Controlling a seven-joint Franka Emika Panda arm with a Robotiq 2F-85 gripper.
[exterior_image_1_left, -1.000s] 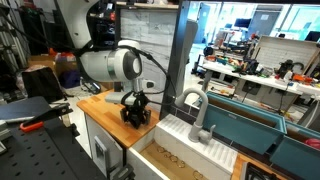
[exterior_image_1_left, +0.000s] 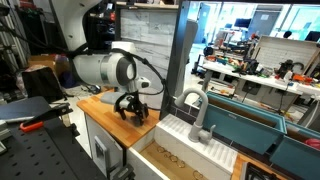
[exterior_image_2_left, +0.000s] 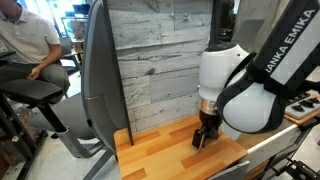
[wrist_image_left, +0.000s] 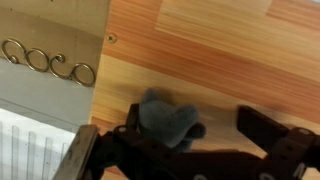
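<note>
My gripper (exterior_image_1_left: 131, 107) is low over the wooden countertop (exterior_image_1_left: 108, 114), near the edge of the drawer opening. The second exterior view has the gripper (exterior_image_2_left: 203, 138) just above the same wooden top. In the wrist view the fingers stand open, with a crumpled dark grey item (wrist_image_left: 170, 124), perhaps cloth, showing between the fingers. It lies nearer the left finger than the right finger (wrist_image_left: 262, 130). Whether either finger touches it I cannot tell. The arm and hand mostly hide it in the exterior views.
An open drawer (exterior_image_1_left: 175, 165) beside the counter has small metal rings along its floor. A grey faucet (exterior_image_1_left: 198, 112) rises to the right, with a blue-green box (exterior_image_1_left: 240, 125) behind it. A grey upright panel (exterior_image_2_left: 103, 70) stands behind the wooden top.
The arm's white link has shifted slightly left and downward in the first exterior view. The gripper stays low over the wooden top, and the surroundings look the same.
</note>
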